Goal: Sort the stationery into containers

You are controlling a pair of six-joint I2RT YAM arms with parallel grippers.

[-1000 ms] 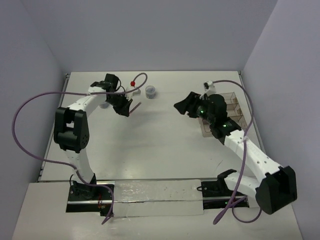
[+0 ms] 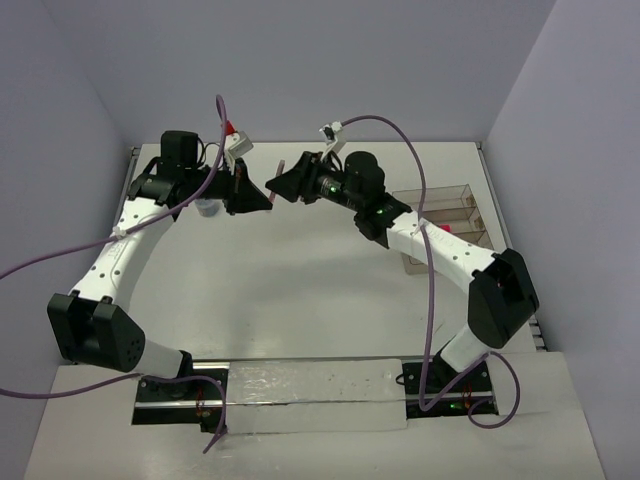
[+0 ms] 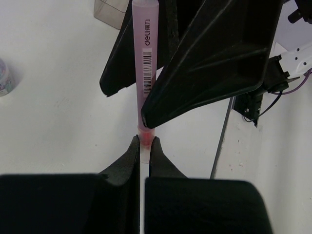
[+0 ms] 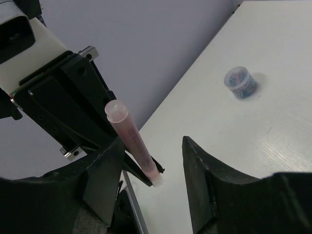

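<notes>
My left gripper is shut on the lower end of a slim pink tube (image 3: pixel 146 53) printed "deli", which stands up from its fingertips. In the top view the tube (image 2: pixel 280 171) is above the table between the two arms. Around the tube, my right gripper is open; the tube (image 4: pixel 132 138) appears close to its left finger (image 4: pixel 108 178), with a gap to the right finger (image 4: pixel 197 178). Its black fingers (image 3: pixel 209 63) also show on both sides of the tube in the left wrist view. Contact cannot be made out.
A clear divided organizer (image 2: pixel 462 196) stands at the table's right, partly behind my right arm. One clear round container (image 2: pixel 208 207) is at the left, partly covered by my left arm; a round container (image 4: pixel 240 82) also shows in the right wrist view. The table's middle is clear.
From the right, my right gripper has moved left to the tube. My left gripper has lifted the tube about 21 cm and still holds it. The round container at the back middle is now hidden.
</notes>
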